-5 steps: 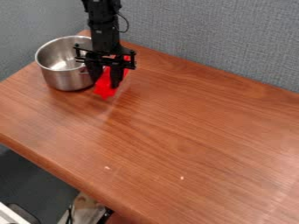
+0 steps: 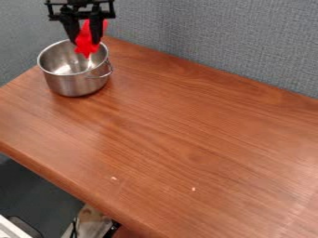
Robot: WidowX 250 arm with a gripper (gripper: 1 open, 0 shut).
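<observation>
My black gripper hangs above a steel pot at the upper left of the camera view, with a red object between or just behind its fingers over the pot's rim and opening. The red object's exact shape and how the fingers grip it are too small to tell. The pot stands upright on the wooden table, with a handle on its right side.
Most of the table to the right and front is clear. A grey fabric wall runs along the back. The table's edge is at the lower left, with cables and pale items below it.
My gripper and the red object have risen and moved left, from beside the pot to above it. The pot stands in about the same place.
</observation>
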